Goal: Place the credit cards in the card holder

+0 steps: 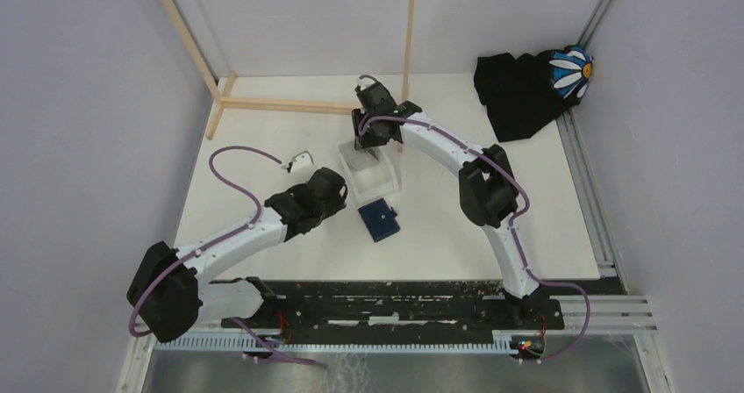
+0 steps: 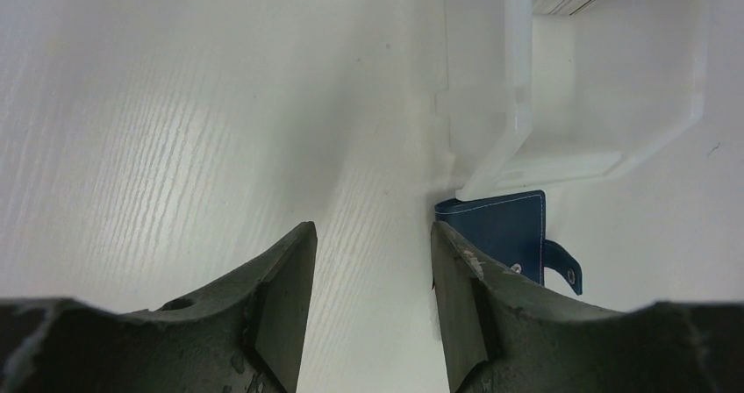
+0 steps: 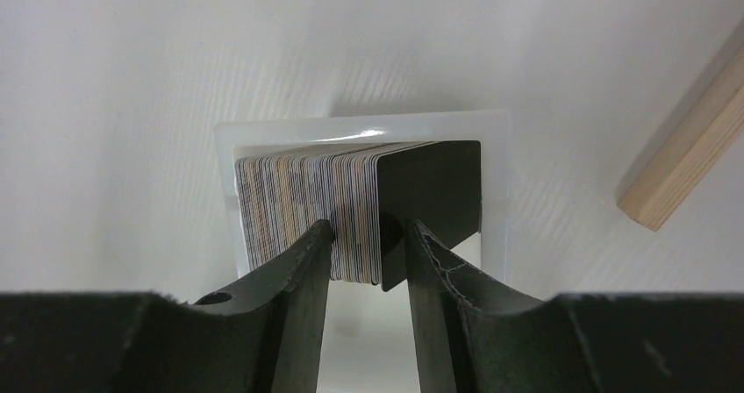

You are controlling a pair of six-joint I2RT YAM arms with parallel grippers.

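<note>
A row of upright credit cards [image 3: 307, 204] fills the far end of a white tray [image 3: 368, 130]; the front one shows a black face [image 3: 439, 187]. Over their near edge is my right gripper, its fingers open and straddling the front black card. Just below the tray on the table lies the dark blue card holder [image 1: 379, 220], with a small strap tab [image 2: 561, 264] sticking out at its side. My left gripper is open and empty above the table, left of the holder and the tray.
A wooden frame bar [image 1: 281, 105] crosses the back of the table, its end near the tray in the right wrist view. Black cloth with a flower print [image 1: 526, 86] lies far right. The table's front right and front left are clear.
</note>
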